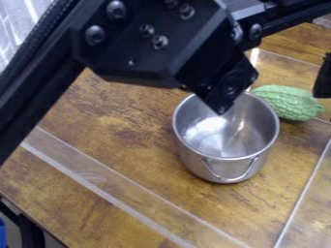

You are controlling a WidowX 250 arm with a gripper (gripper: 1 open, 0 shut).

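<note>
A steel pot [226,150] with a wire handle stands on the wooden table, below the black robot arm [155,48]. Just behind it to the right lies a pale green, bumpy bitter melon [287,102]. A dark part at the right edge, beside the melon's end, may belong to the gripper; it is mostly cut off, and whether the gripper is open or shut cannot be made out.
Bare wooden table [104,136] spreads left of and in front of the pot. Clear strips run across it at the lower left and lower right. A small blue object shows at the bottom-left corner.
</note>
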